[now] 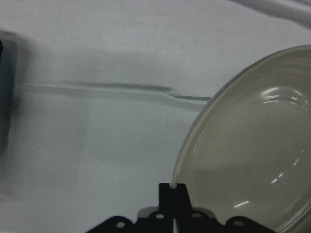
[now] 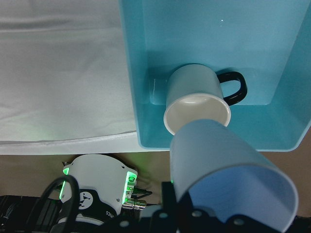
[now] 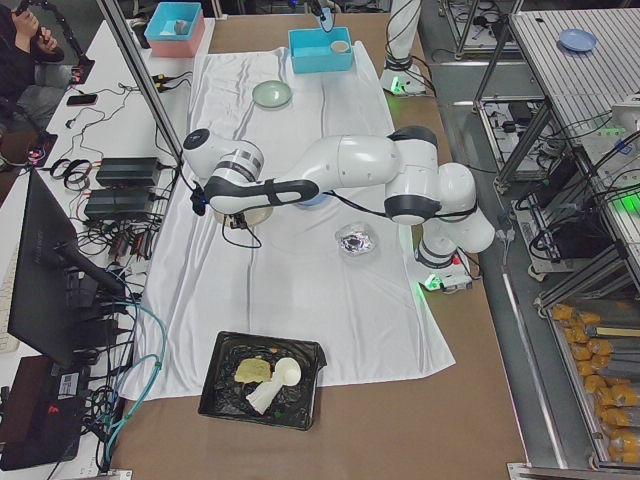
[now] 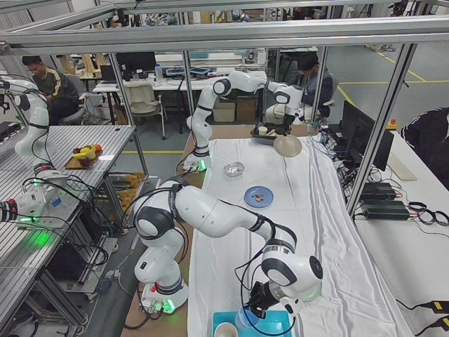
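Observation:
In the left wrist view my left gripper is shut on the rim of a beige plate (image 1: pixel 252 141), held over the white cloth. In the right wrist view my right gripper is shut on a light blue cup (image 2: pixel 218 160), tilted with its mouth toward the camera, over the front part of a blue bin (image 2: pixel 252 34). A white mug (image 2: pixel 192 82) with a black handle stands upright in that bin.
A blue plate (image 4: pixel 259 197), a green plate (image 3: pixel 271 93) and a crumpled clear item (image 3: pixel 355 239) sit on the cloth. A black tray (image 3: pixel 230 400) holding several items is at the camera left view's near end.

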